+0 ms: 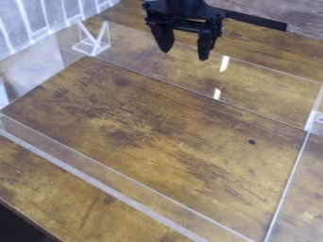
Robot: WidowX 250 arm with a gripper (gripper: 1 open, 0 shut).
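A black robot gripper [186,42] hangs at the top centre of the camera view, over the far part of a wooden surface [151,151] ringed by clear plastic walls. Its two dark fingers point down and stand apart, open, with nothing visible between them.
The clear walls [113,181] enclose a wide, bare wooden area. A white bracket [91,42] stands at the back left corner, another at the right edge. White slats line the upper left. A small dark spot lies on the wood at right.
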